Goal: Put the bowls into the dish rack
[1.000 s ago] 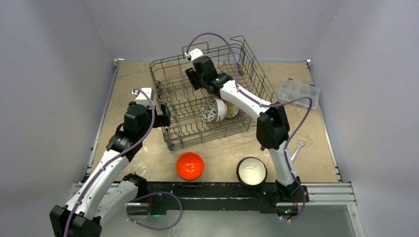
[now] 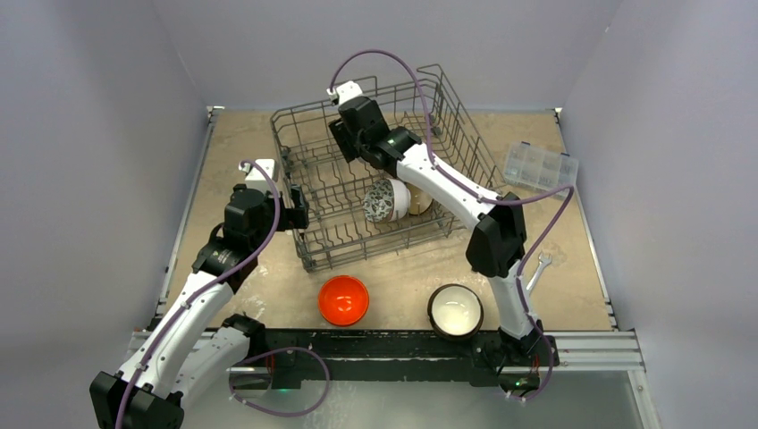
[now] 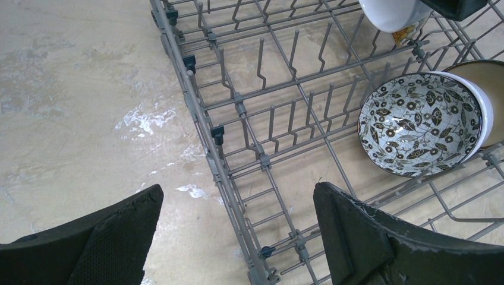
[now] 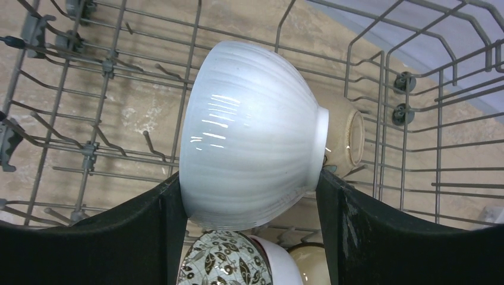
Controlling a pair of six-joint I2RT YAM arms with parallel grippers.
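Note:
The wire dish rack (image 2: 307, 259) holds a floral bowl (image 3: 416, 124) with a tan bowl (image 3: 493, 101) beside it, both on their sides. Deeper in, a white bowl (image 4: 249, 136) lies tilted between the fingers of my right gripper; whether they grip it cannot be told. Another light bowl (image 4: 345, 136) is partly hidden behind it. An orange bowl (image 2: 343, 300) and a dark-rimmed white bowl (image 2: 454, 313) stand on the front of the worktop. My left gripper is open and empty over the rack's left side.
A clear plastic organizer box (image 2: 540, 165) lies right of the rack, with a wrench (image 2: 541, 268) below it. The worktop (image 2: 197, 277) is bare left of the rack. Grey walls enclose the back and sides.
My right gripper has shifted slightly up and to the left in the top view, over the back of the rack. The left arm is still.

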